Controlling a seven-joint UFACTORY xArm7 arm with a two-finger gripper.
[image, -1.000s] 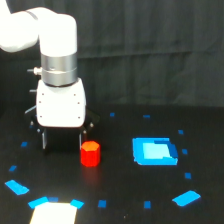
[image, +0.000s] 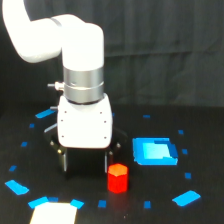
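A white arm comes down from the upper left and ends in my gripper (image: 85, 160). Its two dark fingers (image: 63, 158) stand well apart, with only dark floor visible between them. A red block (image: 118, 178) sits on the dark surface by the right-hand fingertip, toward the camera. It looks very close to that finger, but whether they touch I cannot tell. Right of the gripper lies a blue square with a pale middle (image: 154, 152), apart from the block.
Several small blue marks are scattered over the dark surface, with larger blue strips (image: 186, 198) at the lower right and lower left. A cream-white square (image: 53, 213) lies at the bottom edge. Clear floor separates the block from the blue square.
My gripper has moved right and toward the camera. The red block has shifted the same way, staying by the right-hand finger. The blue square has not moved.
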